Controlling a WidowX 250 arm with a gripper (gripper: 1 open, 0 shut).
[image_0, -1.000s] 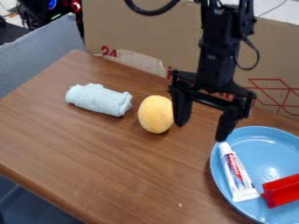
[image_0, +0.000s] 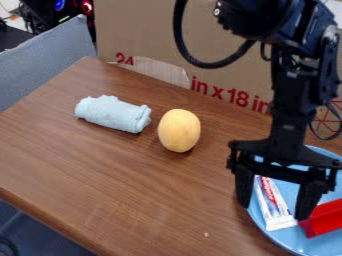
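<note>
My black gripper (image_0: 275, 190) is open, low over the blue plate (image_0: 293, 240) at the right. Its fingers straddle a white tube with blue and red print (image_0: 273, 206) lying on the plate. A red object (image_0: 325, 218) lies on the plate beside the tube, at the right edge of the view.
On the wooden table (image_0: 120, 180) lie a yellow round object (image_0: 179, 130) and a light blue soft roll (image_0: 114, 114), left of the plate. A cardboard box (image_0: 160, 50) stands along the back. The front left of the table is clear.
My gripper has moved right and down, from beside the yellow object to over the tube on the plate. The objects look unmoved.
</note>
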